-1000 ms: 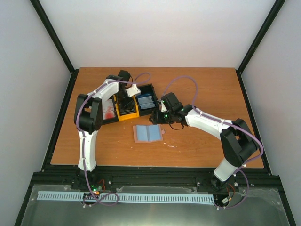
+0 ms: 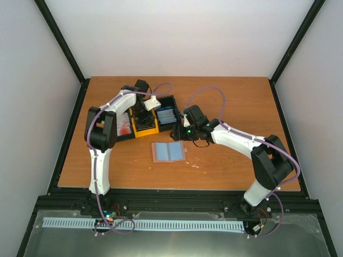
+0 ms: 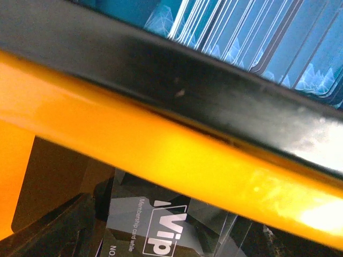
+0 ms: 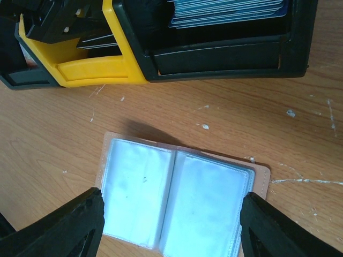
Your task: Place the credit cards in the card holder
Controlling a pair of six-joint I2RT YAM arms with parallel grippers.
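My left gripper reaches down into the yellow bin, over the black VIP cards. In the left wrist view its dark fingers stand apart, with the upper part of a black card visible between them; contact is too dim to tell. The card holder lies spread flat on the table, two pale-blue panels with a pinkish border. Above its back edge, my right gripper is open and empty, its fingers to either side of the holder in the right wrist view.
Right of the yellow bin is a black bin holding blue cards. Another black bin with red-and-white cards adjoins on the left. Bare tabletop lies to the right and in front of the holder.
Hardly anything differs. The left gripper stays in the yellow bin with at most a slight shift; the right arm and the card holder have not moved.
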